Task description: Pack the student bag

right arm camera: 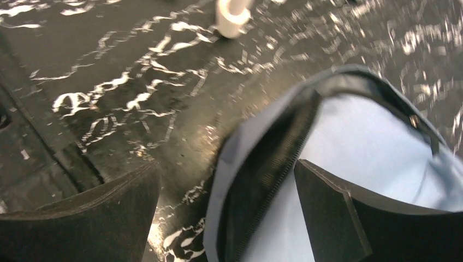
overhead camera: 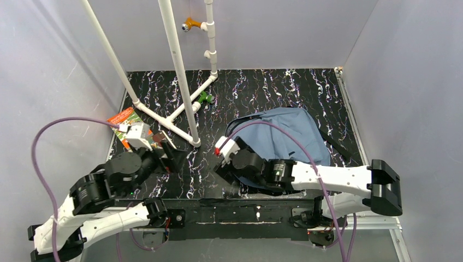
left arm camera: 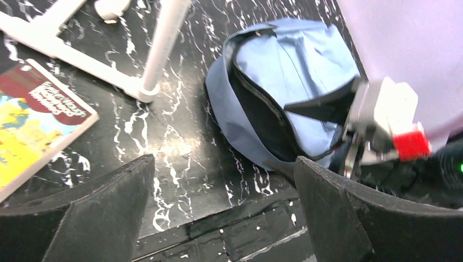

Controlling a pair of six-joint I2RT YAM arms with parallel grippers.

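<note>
A light blue bag [overhead camera: 292, 134] with a black-zipped opening lies on the right part of the dark marbled table, its mouth toward the left. At the table's left lie books: an orange-covered book [overhead camera: 123, 117] in the top view, and a yellow, blue and dark red book [left arm camera: 41, 120] at the left of the left wrist view. My left gripper [overhead camera: 173, 158] hangs beside the books, fingers apart and empty. Over the bag's left edge is my right gripper, also open; the bag's zipped rim shows between and behind its fingers, not gripped.
A white pipe frame [overhead camera: 177, 82] stands at the back left, its lower corner near the books, with a green valve [overhead camera: 206, 97] on it. A black strap [overhead camera: 337, 146] trails right of the bag. Bare table lies between books and bag.
</note>
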